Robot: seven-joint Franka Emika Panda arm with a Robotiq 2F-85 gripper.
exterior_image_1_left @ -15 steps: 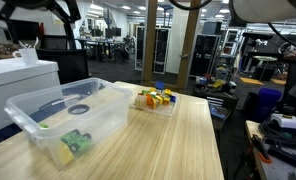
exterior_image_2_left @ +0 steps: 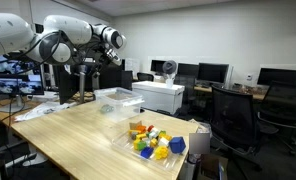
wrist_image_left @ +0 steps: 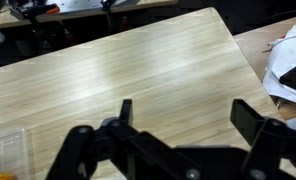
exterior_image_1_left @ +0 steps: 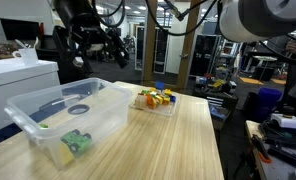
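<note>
My gripper [exterior_image_1_left: 100,58] hangs in the air at the upper left of exterior view 1, above the far side of a large clear plastic bin [exterior_image_1_left: 106,124]. In the wrist view the gripper is open, its two dark fingers [wrist_image_left: 123,122] wide apart with only bare table below. Inside the bin a green toy car with black wheels shows through the wall. Farther along the table, a shallow clear tray [exterior_image_1_left: 166,111] holds several coloured blocks [exterior_image_2_left: 160,143]. One corner of that tray [wrist_image_left: 26,152] enters the wrist view at lower left.
The wooden table [exterior_image_1_left: 173,145] is bare in the middle and towards the near side. A white object [wrist_image_left: 288,65] lies beyond the table's edge in the wrist view. Office chairs [exterior_image_2_left: 238,115] and desks stand past the table.
My arm has come down from the top of exterior view 1, bringing the gripper lower and into sight above the bin. The bin and tray have not moved.
</note>
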